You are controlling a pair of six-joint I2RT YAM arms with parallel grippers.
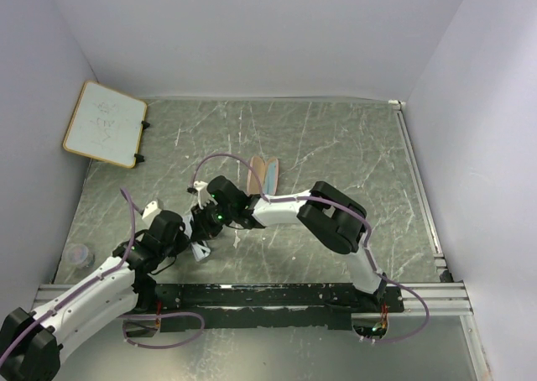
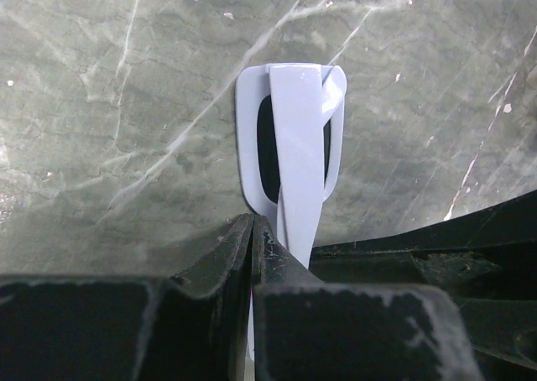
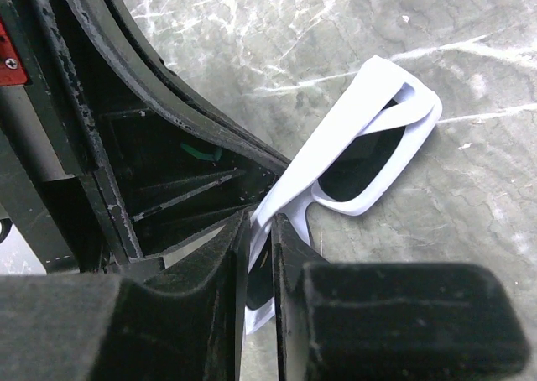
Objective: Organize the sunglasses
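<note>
White-framed sunglasses (image 2: 298, 163) with dark lenses lie on the marble table, a temple folded across the front. Their lower part is hidden behind my left gripper's fingers in the left wrist view. My left gripper has its tips close together beside the frame; whether a gap is left between them is not clear. In the right wrist view, my right gripper stands part open above the sunglasses (image 3: 382, 159), its tips on either side of the temple's near end. From above, the arms mostly cover the sunglasses (image 1: 200, 252).
A holder with pinkish (image 1: 255, 175) and blue (image 1: 271, 178) slots stands behind the right arm. A whiteboard (image 1: 106, 122) leans at the back left, and a clear round container (image 1: 79, 256) sits at the left edge. The table's right side is free.
</note>
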